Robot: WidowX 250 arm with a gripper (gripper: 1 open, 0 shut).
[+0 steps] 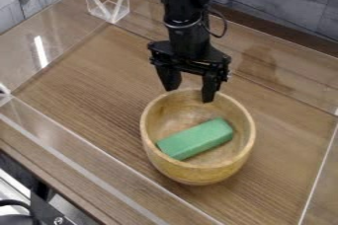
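Note:
A yellow oval bowl (161,155) sits on the wooden table in the lower middle, holding a green rectangular block (196,138) that lies at a slant. My black gripper (189,83) is just above and behind the bowl's back rim, pointing down. It is open, and nothing shows between its fingers.
The wooden table (73,86) is bare to the left and right of the bowl. A clear plastic object (109,4) stands at the upper left, near a black cable along the edge. A dark object edge shows at the bottom left corner.

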